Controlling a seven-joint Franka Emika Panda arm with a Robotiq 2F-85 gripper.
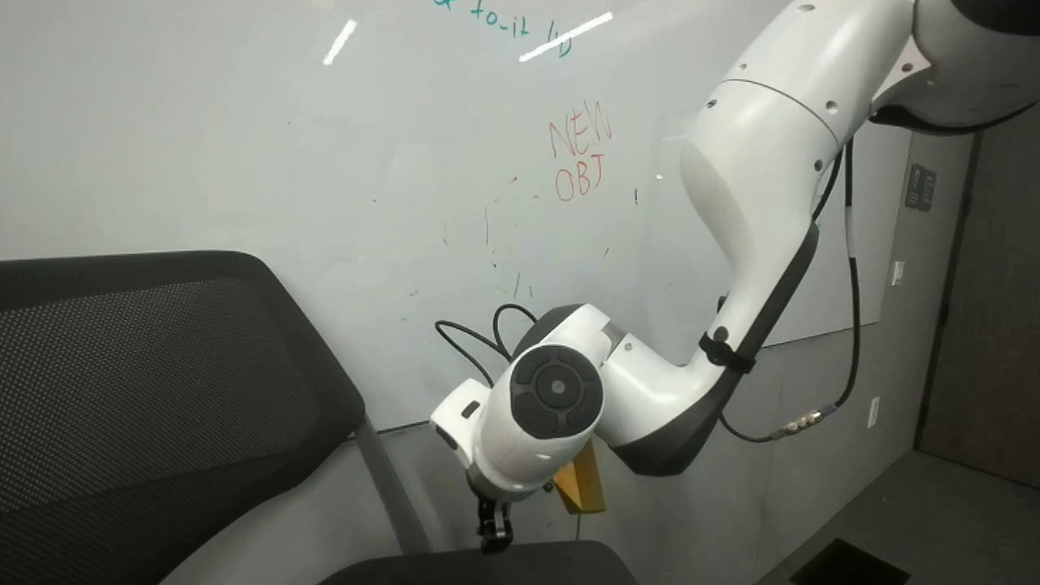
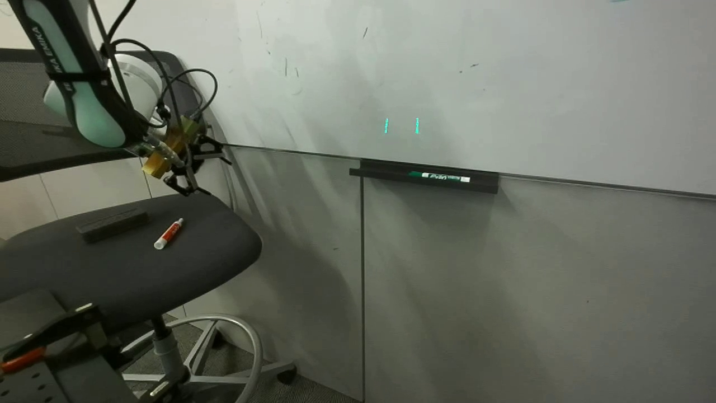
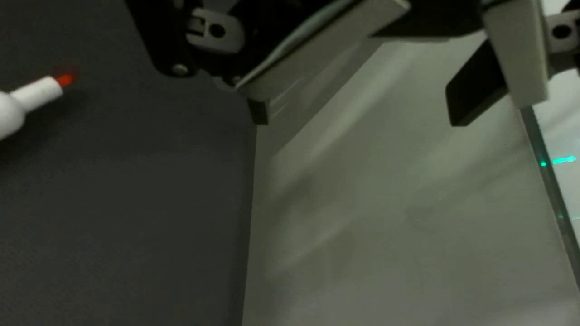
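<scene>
In exterior view 2 my gripper [image 2: 213,176] hangs over the back edge of the dark chair seat [image 2: 208,268], close to the whiteboard wall. Its two fingers stand wide apart in the wrist view, with only bare wall and seat showing between them. A white marker with a red label [image 2: 169,234] lies on the seat, in front of and below the gripper. The wrist view catches this marker's white end and red tip [image 3: 65,80] at the left, outside the fingers. Exterior view 1 shows the gripper [image 1: 495,542] low at the seat, fingers overlapping.
A black eraser-like block [image 2: 113,225] lies beside the marker. Further right, a black tray [image 2: 396,176] on the wall holds a green marker [image 2: 441,177]. The chair back [image 1: 146,390] rises at the left. Whiteboard [image 2: 537,87] carries two short green strokes.
</scene>
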